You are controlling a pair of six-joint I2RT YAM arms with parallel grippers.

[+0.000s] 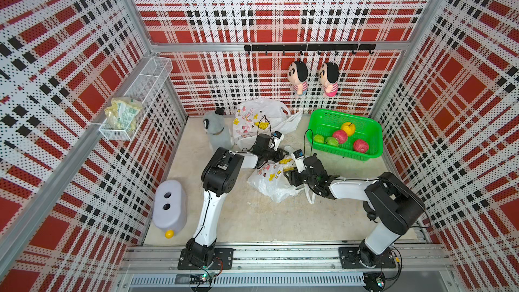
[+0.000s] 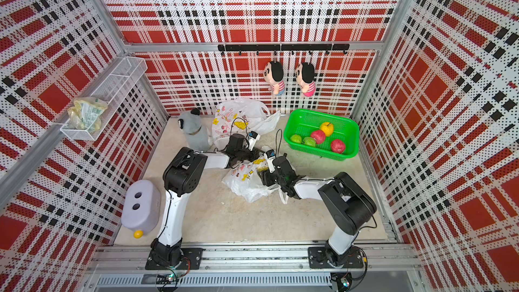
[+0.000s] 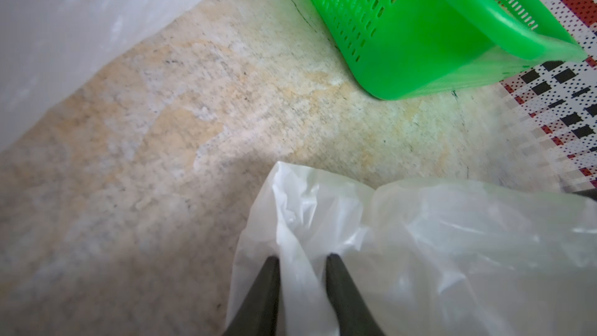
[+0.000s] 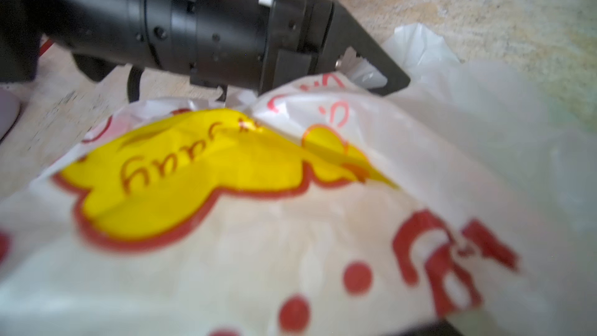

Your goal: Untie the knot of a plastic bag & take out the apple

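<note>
A white plastic bag (image 1: pixel 270 186) with yellow and red print lies crumpled mid-table. My left gripper is shut on a twisted end of the bag (image 3: pixel 435 242), at its far side. My right gripper (image 1: pixel 292 175) sits over the bag's right part, close beside the left one; in the right wrist view the printed plastic (image 4: pixel 186 211) fills the lower frame and hides nearly all of its fingers, so their state is unclear. No apple inside the bag can be made out.
A green basket (image 2: pixel 346 151) with several fruits stands back right. Another bag (image 2: pixel 243 113) and a grey plush toy (image 2: pixel 194 135) are at the back; a lilac object (image 2: pixel 140 205) stands front left. The front middle is clear.
</note>
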